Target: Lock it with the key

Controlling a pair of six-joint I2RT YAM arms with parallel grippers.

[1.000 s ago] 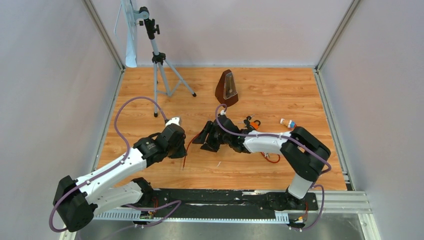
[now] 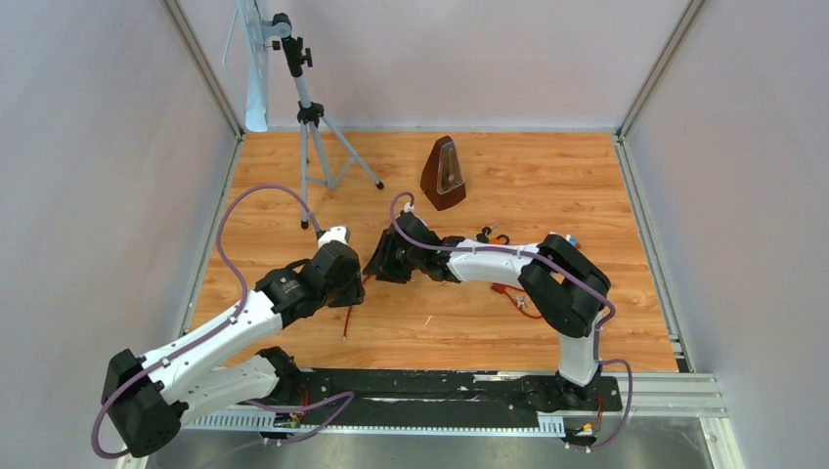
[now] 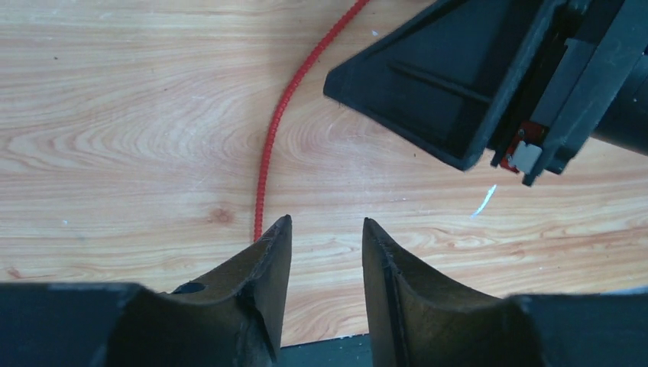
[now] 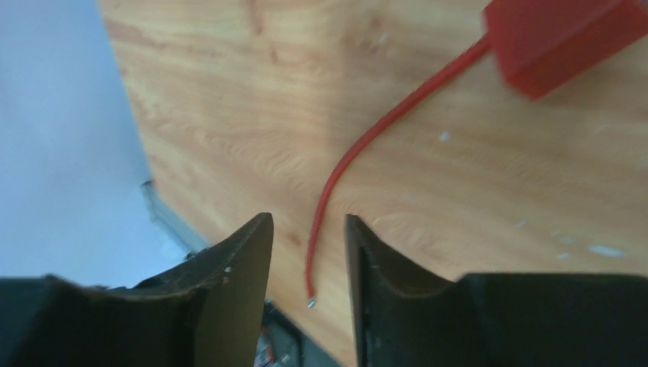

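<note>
A red cord (image 3: 281,103) lies on the wooden table, curving toward the front in both wrist views. In the right wrist view a red block (image 4: 573,34) sits at the cord's upper end, blurred. My left gripper hangs over the table just beside the cord, its fingers a little apart with nothing visible between them. My right gripper is over the cord too, fingers part open, nothing visibly held. The two grippers face each other closely near the middle left of the table in the top view. No key can be made out clearly.
A tripod (image 2: 332,166) stands at the back left, a dark wooden metronome (image 2: 440,178) at the back. Small black and orange items (image 2: 496,237) and more red cord (image 2: 523,311) lie to the right, partly under my right arm. The front middle is fairly clear.
My right gripper has moved left and up in the top view, closer to the left one. My left arm has shifted slightly left. The cord's free end has shifted left.
</note>
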